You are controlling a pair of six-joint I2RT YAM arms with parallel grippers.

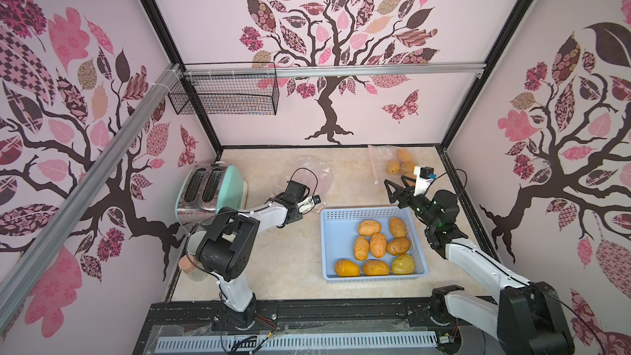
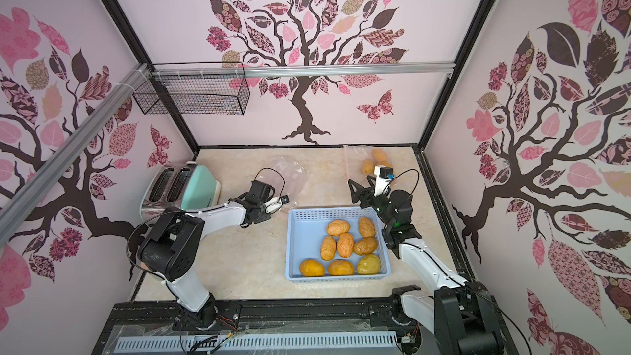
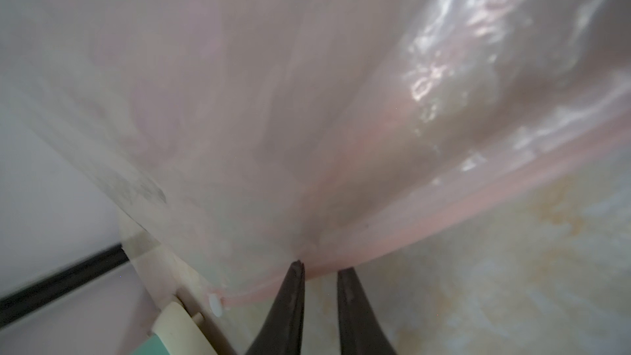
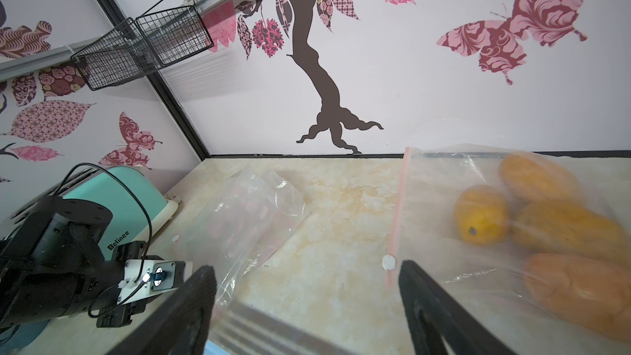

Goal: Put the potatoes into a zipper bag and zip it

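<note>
An empty, clear zipper bag [image 4: 240, 223] lies at centre-left of the table. My left gripper is at this bag, its fingertips partly open beside the pink-edged plastic; whether plastic lies between them is unclear. A second bag [image 4: 427, 210] at the back right holds several potatoes [image 4: 479, 213]. My right gripper stands open in front of it, above the back edge of a blue tray [image 1: 341, 230] that contains several more potatoes [image 1: 368, 226].
A mint toaster [image 1: 230, 194] stands at the left of the table. A wire basket [image 1: 223, 95] hangs on the rail above. The table between the two bags is clear, and at the front left stands a jar with a pinkish lid.
</note>
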